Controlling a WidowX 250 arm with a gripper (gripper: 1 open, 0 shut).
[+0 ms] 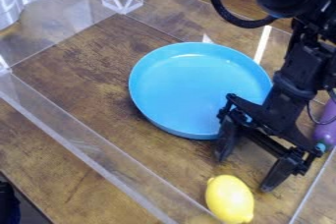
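Note:
My black gripper (250, 161) hangs low over the wooden board at the right, beside the lower right edge of a round blue plate (197, 85). Its two fingers are spread apart, and nothing shows between them. A yellow lemon (230, 198) lies below and left of the gripper, near the bottom edge. A purple object (325, 132), partly hidden by the arm, sits at the far right behind the gripper.
Clear plastic walls (92, 154) border the wooden surface (73, 71). Bare wood is free left of the plate. The arm and a thick cable fill the upper right.

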